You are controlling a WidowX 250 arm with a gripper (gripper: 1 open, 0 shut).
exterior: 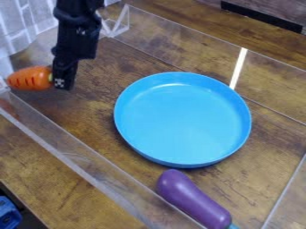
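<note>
The black gripper (63, 72) is at the upper left, its fingertips holding an orange carrot (34, 79) with a leafy top, which is raised beside the clear wall of the bin. The fingers are shut on the carrot's leafy top, holding it up.
A large blue plate (182, 119) fills the middle right. A purple eggplant (191, 197) lies at the lower right. Clear plastic walls surround the wooden floor, and bare wood shows below the gripper and behind the plate.
</note>
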